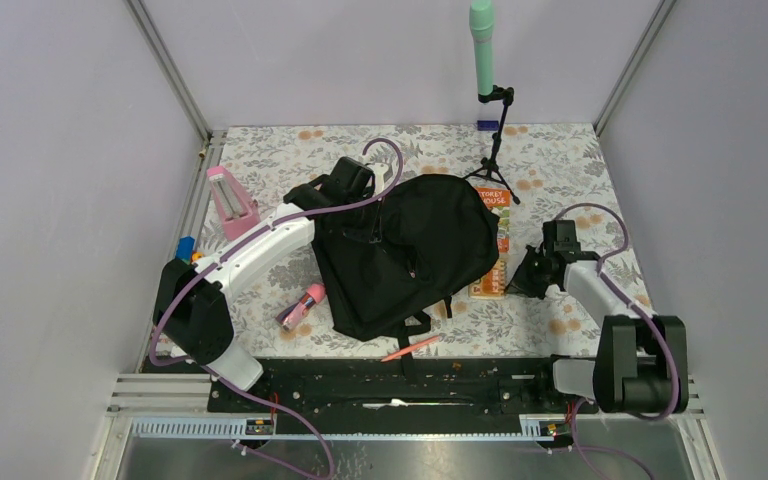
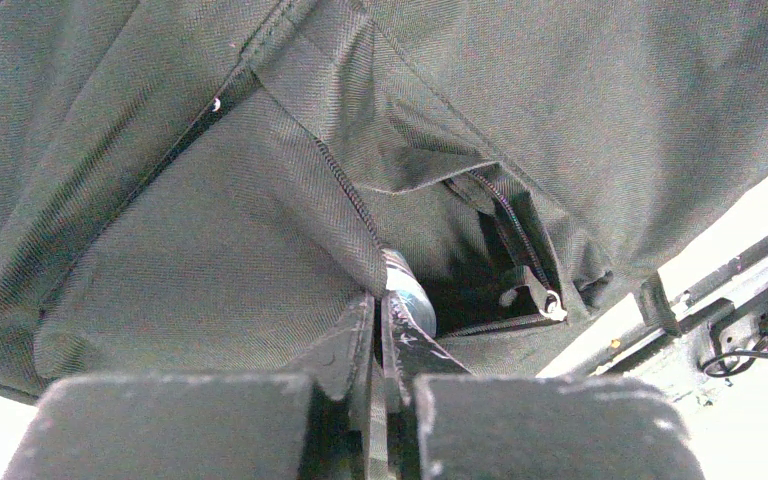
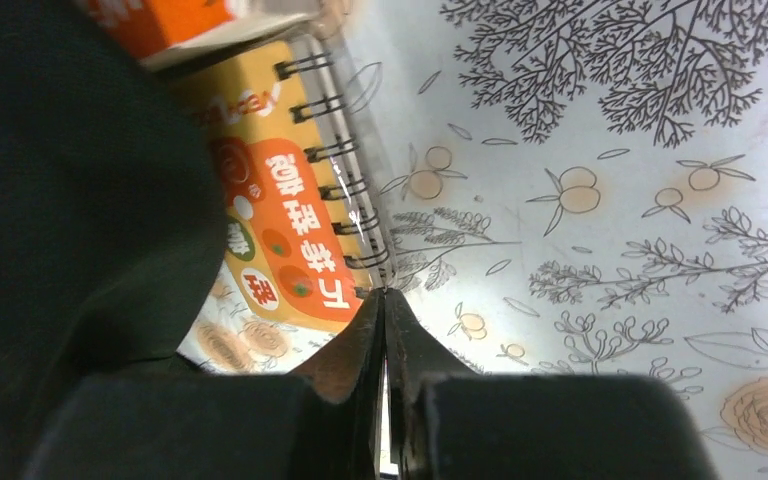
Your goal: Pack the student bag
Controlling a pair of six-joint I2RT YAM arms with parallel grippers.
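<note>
The black bag [image 1: 425, 225] lies in the middle, its zipped pocket open in the left wrist view, with a cylindrical item [image 2: 410, 295] inside. My left gripper is shut at that pocket, over the cylinder; nothing clearly shows between its fingers. An orange spiral notebook [image 3: 290, 220] lies partly under the bag's right side, beside an orange-covered book [image 1: 492, 198]. My right gripper is shut on the notebook's lower spiral corner.
A pink case [image 1: 235, 205] stands at left, a pink bottle [image 1: 305, 305] and a salmon pen [image 1: 410, 348] lie at the front. A tripod [image 1: 495, 160] stands at the back. The right table margin is fairly clear.
</note>
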